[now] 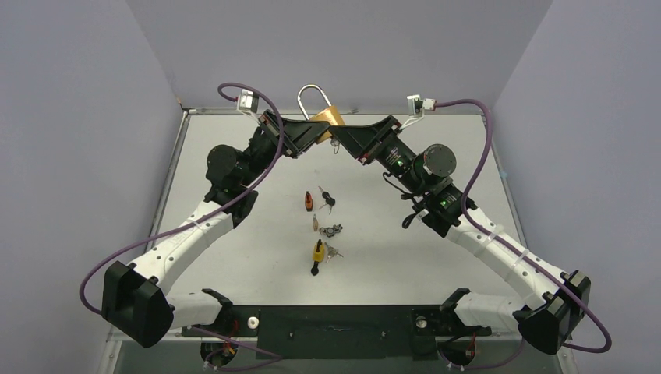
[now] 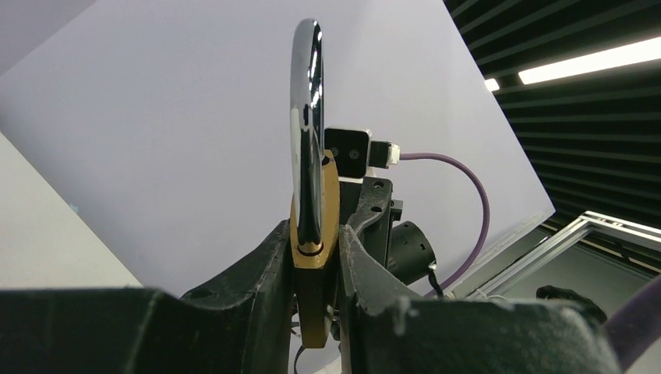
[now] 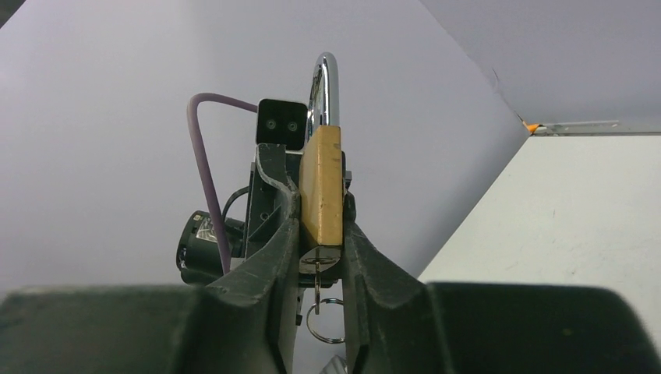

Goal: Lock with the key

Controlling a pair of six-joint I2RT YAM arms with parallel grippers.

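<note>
A brass padlock (image 1: 327,123) with a tall silver shackle (image 1: 313,92) hangs in the air between my two arms, tilted in the top view. The shackle stands out above the body; whether its free end is seated is hidden. My left gripper is shut on the body from the left. From the right, my right gripper has its fingers on both faces of the padlock, seemingly touching it. Below the body a key (image 3: 317,288) sticks out of the underside, with a thin ring (image 3: 323,335) dangling from it.
Several small things lie on the white table (image 1: 390,249): an orange-red padlock (image 1: 309,201), dark keys (image 1: 326,199), silver keys (image 1: 331,231) and a yellow-black item (image 1: 318,253). Both sides of the table are mostly clear.
</note>
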